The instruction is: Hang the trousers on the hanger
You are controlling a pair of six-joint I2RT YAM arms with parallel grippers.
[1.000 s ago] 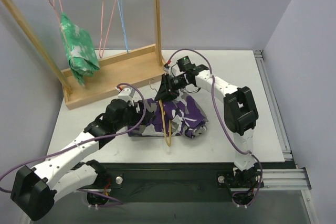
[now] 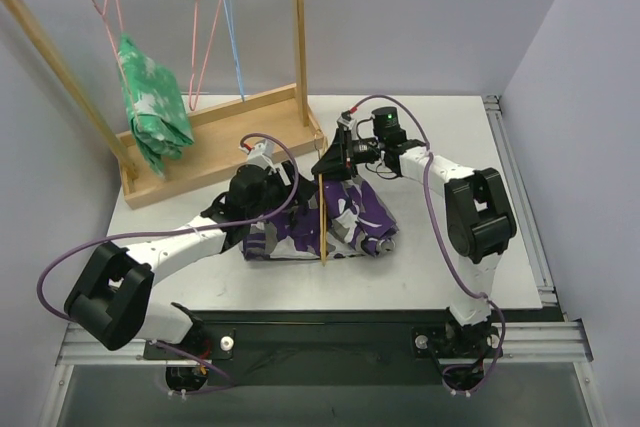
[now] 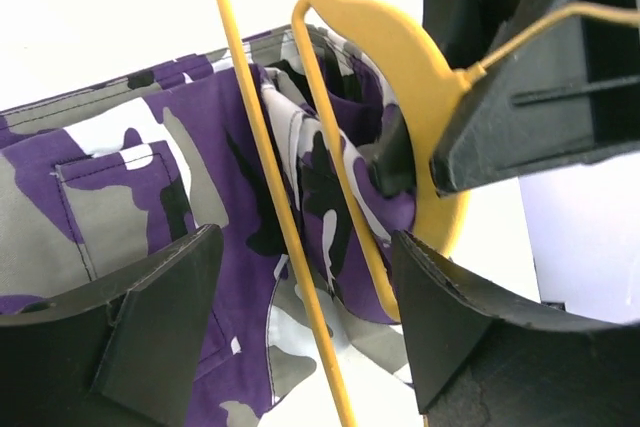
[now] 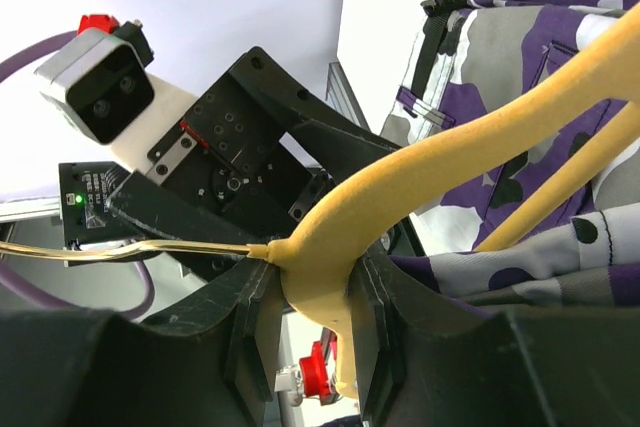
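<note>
The purple, grey and white camouflage trousers [image 2: 295, 232] lie bunched on the white table. Their cloth [image 3: 195, 162] shows beneath and between the long bars of a yellow hanger [image 3: 262, 137]; how far it is threaded through cannot be told. My right gripper is shut on the hanger's neck, with the metal hook wire [image 4: 130, 248] sticking out to one side. Over the trousers, close by the hanger, my left gripper stands open. A hanger bar crosses the view between its fingers, not clamped.
Behind on the left stands a wooden rack [image 2: 205, 137] with a green cloth [image 2: 155, 107] and some pink and blue hangers [image 2: 233, 32]. Both hands are very close together above the trousers. The table's right side [image 2: 460, 137] is mostly clear.
My left arm has come in to the right, closer to the hanger. My right gripper has shifted slightly right with the hanger, which now stands straighter in the top view.
</note>
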